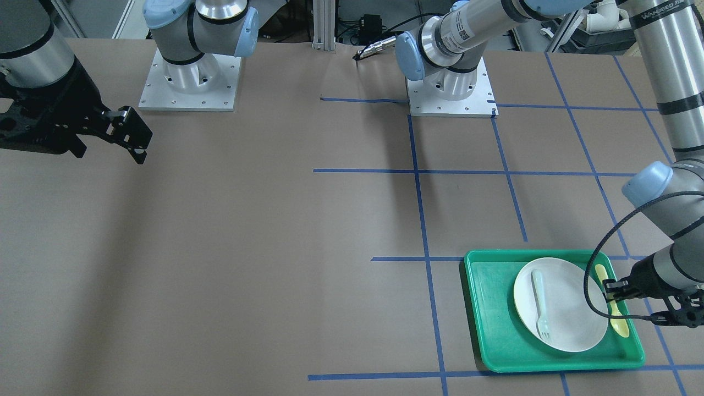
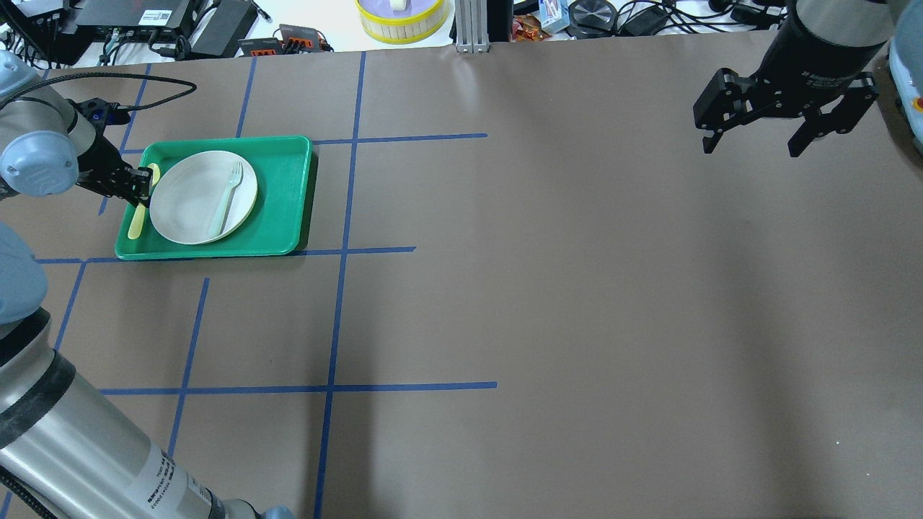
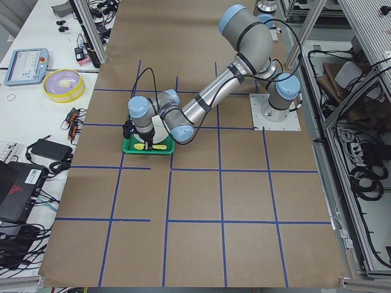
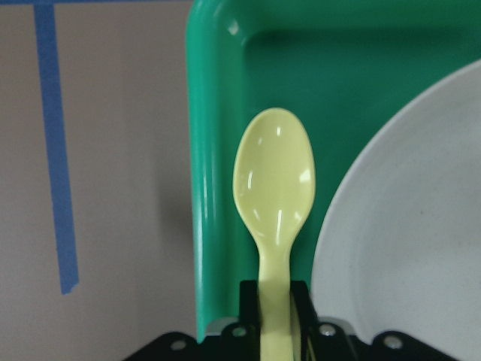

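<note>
A pale yellow spoon (image 4: 273, 188) lies along the inside edge of the green tray (image 1: 491, 310), beside a white plate (image 1: 561, 310) that carries a light fork (image 1: 539, 303). My gripper is low over the spoon's handle, one finger on each side of it. Whether the fingers are closed tight on the handle I cannot tell. In the top view the gripper (image 2: 143, 186) sits at the tray's left edge.
Blue tape lines mark the table (image 1: 277, 251). A second black tool (image 2: 783, 104) hangs over the opposite side of the table. The middle of the table is clear.
</note>
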